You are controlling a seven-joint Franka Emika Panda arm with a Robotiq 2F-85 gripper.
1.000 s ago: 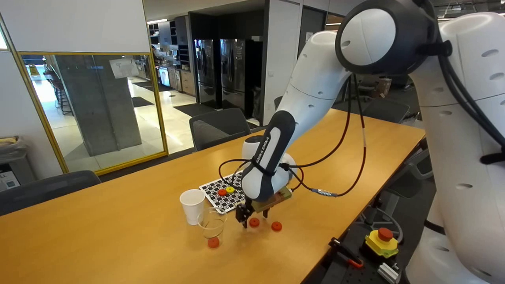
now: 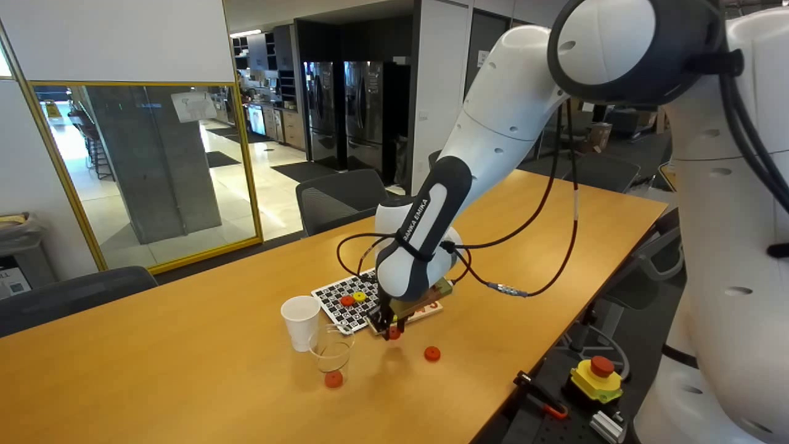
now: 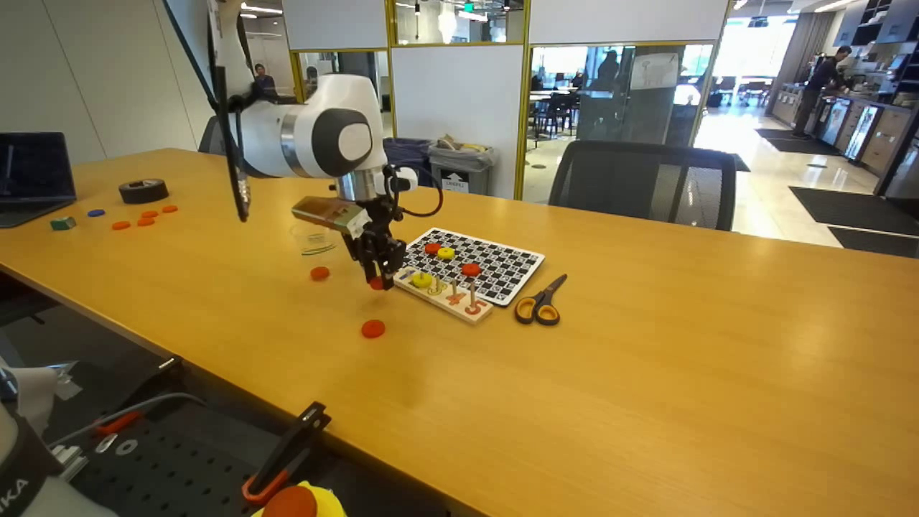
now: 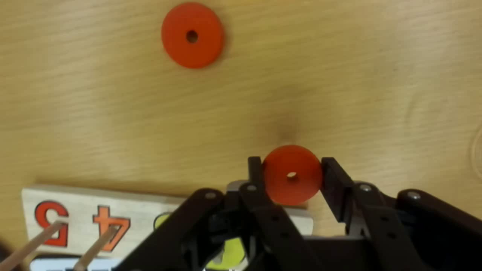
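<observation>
Between the fingers of my gripper is a red disc (image 4: 289,185) with a small hole, gripped from both sides. The gripper (image 3: 380,280) holds it a little above the table, beside the near end of the numbered peg board (image 3: 444,294). That wooden board carries a yellow ring (image 3: 421,280) on one peg, and its pegs by the printed 4 and 5 are bare. Another red disc (image 4: 193,35) lies flat on the table, and one more red disc (image 2: 333,378) lies inside the clear cup (image 2: 331,354). My fingers hide part of the board in the wrist view.
A checkered board (image 3: 482,260) with red and yellow discs lies behind the peg board, with scissors (image 3: 540,303) at its side. A white cup (image 2: 301,322) stands by the clear one. The table's front right (image 3: 655,388) is bare.
A second ago my gripper was spread around the red disc on the table. Now it is shut on the disc, which has risen and moved toward the peg board.
</observation>
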